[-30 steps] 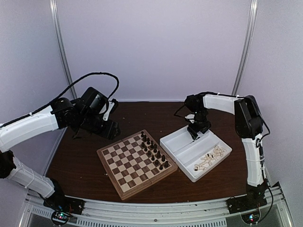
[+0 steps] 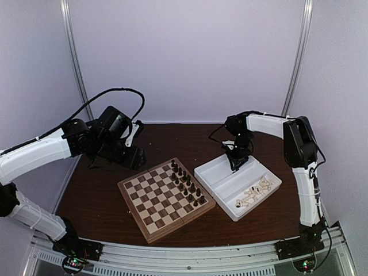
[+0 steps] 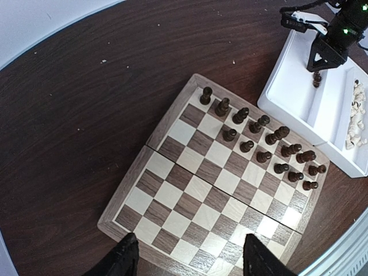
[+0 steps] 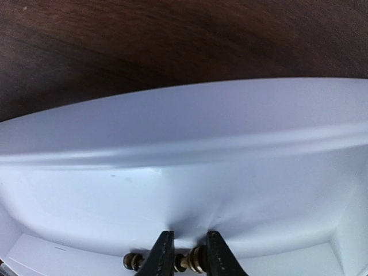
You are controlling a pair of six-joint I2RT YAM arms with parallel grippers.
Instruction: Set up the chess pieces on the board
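Note:
My right gripper is low in the left compartment of the white tray (image 2: 214,181), its fingertips at a dark chess piece (image 4: 133,260) lying on its side; whether it grips the piece is unclear. The chessboard (image 2: 149,213) holds dark pieces (image 3: 247,145) standing in two rows along its side nearest the tray. My left gripper hangs open above and left of the board, nothing between its fingers.
White pieces (image 3: 355,115) lie heaped in the tray's right compartment. Bare dark table (image 3: 69,161) surrounds the board at left and behind. The walls stand at the back and sides.
My right gripper has shifted slightly within the tray's left compartment. The left arm and the board look unchanged.

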